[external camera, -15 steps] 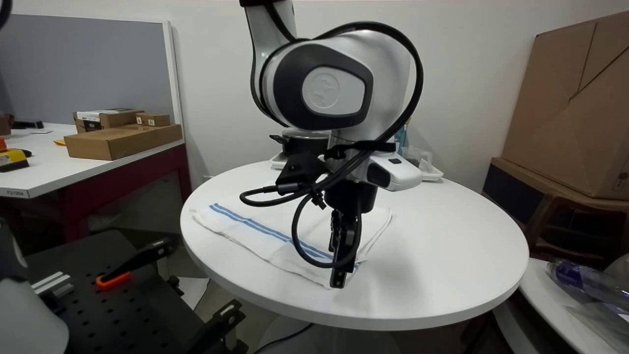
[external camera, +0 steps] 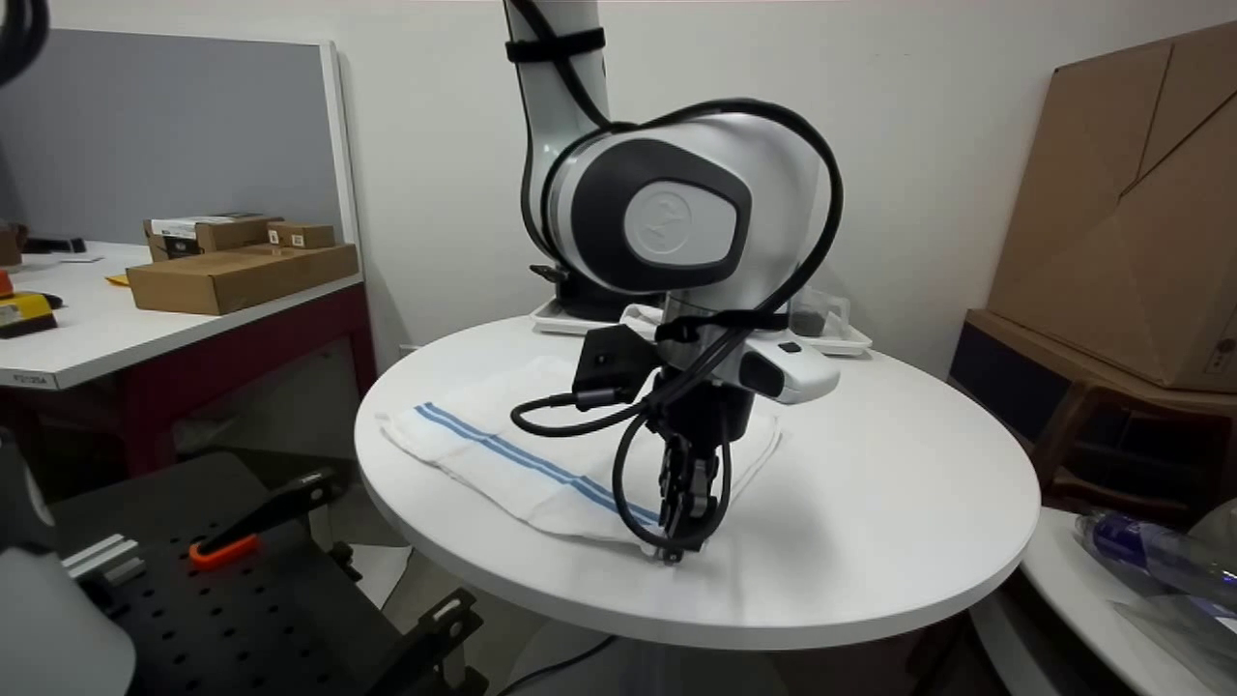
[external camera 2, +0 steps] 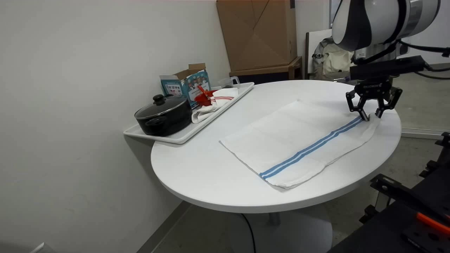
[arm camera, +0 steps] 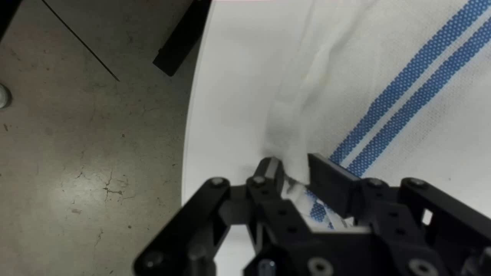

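A white towel [external camera 2: 291, 139] with a pair of blue stripes is spread on the round white table [external camera 2: 190, 185]. At its corner near the table's edge, my gripper [external camera 2: 372, 116] points down, its fingertips at the cloth. In the wrist view the fingers [arm camera: 333, 177] stand partly apart, one on each side of a raised fold of towel [arm camera: 297, 161]. Some gap shows between them, so the gripper is partly open. From exterior view 1 the gripper [external camera: 673, 551] hides that towel corner.
At the table's wall side, a white tray [external camera 2: 185, 137] bears a black lidded pot [external camera 2: 164, 118], a blue box [external camera 2: 198, 84] and a folded red-striped cloth [external camera 2: 223, 96]. The table's edge lies close beside my gripper. Bare tabletop [external camera: 905, 499] stretches right of the towel in exterior view 1.
The arm has come down and slightly to the right in exterior view 1, bringing the gripper low over the towel's corner. The towel's right side has shifted a little to the right.
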